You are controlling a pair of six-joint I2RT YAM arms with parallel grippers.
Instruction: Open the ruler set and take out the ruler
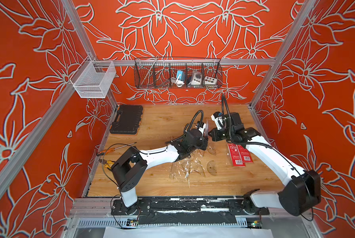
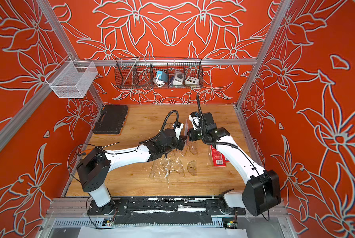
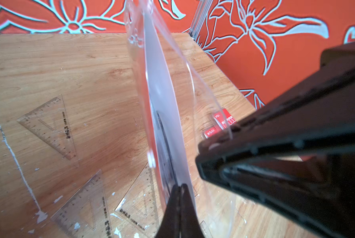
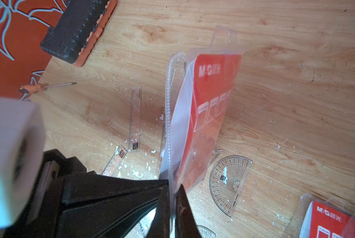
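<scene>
A clear ruler-set sleeve [image 4: 211, 130] with a red and white card inside stands upright off the table between my grippers. Its mouth gapes, and a dark strip shows inside beside the white card [image 3: 165, 87]. My left gripper is shut on the sleeve's card side. Across from it, my right gripper is shut on the sleeve's thin clear edge [image 4: 168, 103]. In the left wrist view, that clear wall [image 3: 201, 95] stands away from the card towards the right gripper's dark finger [image 3: 213, 158].
Loose clear set squares [image 3: 50, 123], a straight ruler [image 4: 135, 119] and a protractor [image 4: 231, 182] lie on the table among white scraps. Red packs [image 1: 239, 154] lie at the right. A black case [image 1: 126, 119] and screwdriver [image 4: 34, 88] are at the left.
</scene>
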